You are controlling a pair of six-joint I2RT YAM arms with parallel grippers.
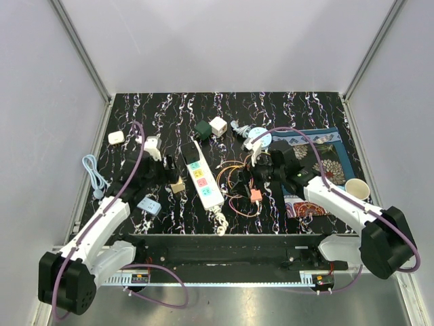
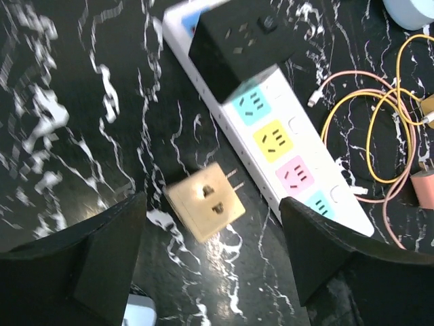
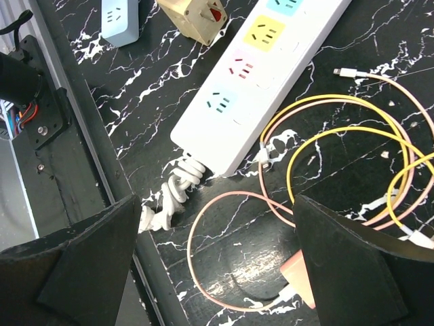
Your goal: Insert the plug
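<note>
The beige plug (image 2: 205,202) lies on the black marble-patterned table just left of the white power strip (image 2: 261,153), apart from it, its metal prongs pointing toward the strip. A black adapter (image 2: 237,44) sits on the strip's far end; yellow, pink and teal sockets are uncovered. Above the plug, my left gripper (image 1: 169,170) is open with nothing between its fingers. To the right of the strip, my right gripper (image 1: 247,183) hangs open over the cables, empty. In the right wrist view, the plug (image 3: 193,17) shows at the top edge.
Looped yellow and pink cables (image 3: 339,102) lie right of the strip, with a salmon charger block (image 3: 298,278) near my right gripper. A small pale-blue strip (image 1: 149,206) lies left of the plug. Green (image 1: 203,130) and white (image 1: 218,126) blocks stand farther back.
</note>
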